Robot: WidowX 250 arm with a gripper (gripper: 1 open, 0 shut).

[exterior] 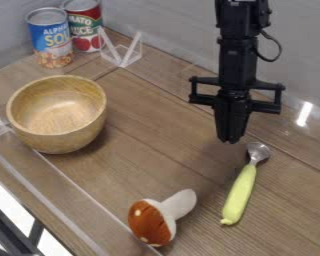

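Observation:
My black gripper (232, 128) hangs above the wooden table, its fingertips pointing down, a little above and left of a spoon-like utensil (238, 197) with a pale yellow-green handle and a metal head. The utensil lies on the table, apart from the fingers. The fingers are close together, and whether they are fully shut is hard to tell; nothing shows held between them.
A wooden bowl (57, 116) sits at the left. An orange-and-white toy mushroom (156, 221) lies at the front. Two cans (51, 38) stand at the back left. The middle of the table (143, 150) is clear.

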